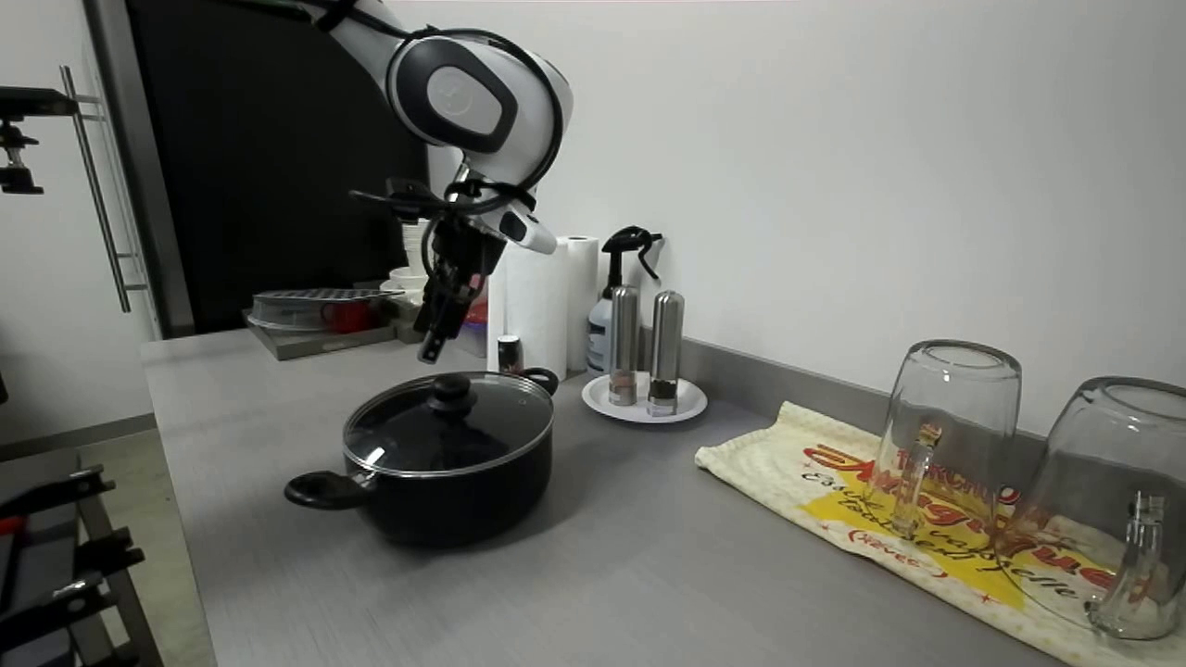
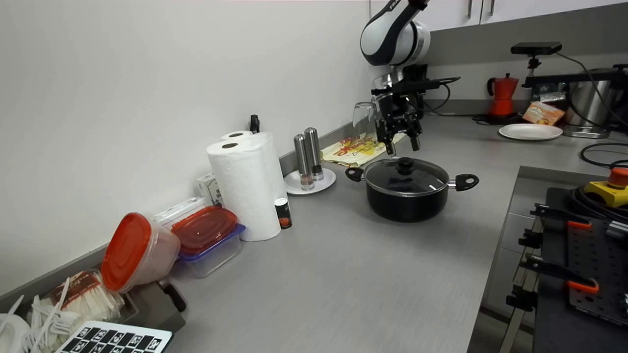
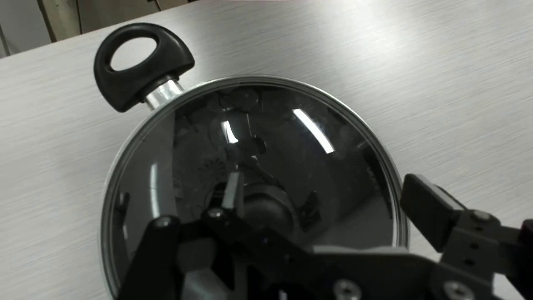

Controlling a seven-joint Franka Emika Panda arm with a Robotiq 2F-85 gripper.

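Observation:
A black two-handled pot (image 1: 456, 506) stands on the grey counter, covered by a glass lid (image 2: 382, 176) with a metal rim and a black knob (image 1: 451, 391). Above the lid hangs my gripper (image 2: 403, 148), open and empty, its fingers pointing down and clear of the knob. Seen from the wrist, the fingers (image 3: 424, 210) are spread wide over the lid, and one of them partly hides the knob (image 3: 265, 212). One pot handle (image 3: 142, 65) shows at the upper left there; the other is out of that view.
Behind the pot, two steel mills (image 1: 664, 350) stand on a white plate (image 1: 697, 402) near paper towel rolls (image 2: 244, 182). Two upturned glass mugs (image 1: 945, 434) rest on a printed cloth (image 1: 767, 450). Plastic containers (image 2: 141, 253) sit along the wall. Open counter lies around the pot.

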